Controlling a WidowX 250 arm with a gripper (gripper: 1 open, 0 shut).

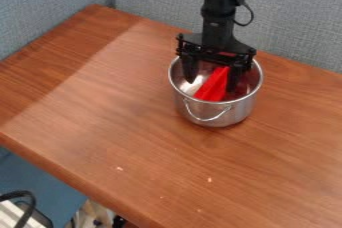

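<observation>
A steel pot (214,112) with a wire handle stands on the wooden table. Inside it lies a red object (213,85). My black gripper (214,72) reaches down into the pot's mouth over the red object, its fingertips partly hidden by the pot and the object, so whether it holds anything is unclear.
The wooden tabletop (94,102) is clear to the left and front. Grey padded walls stand behind and left. A dark cable loop and small items lie off the table at the lower left.
</observation>
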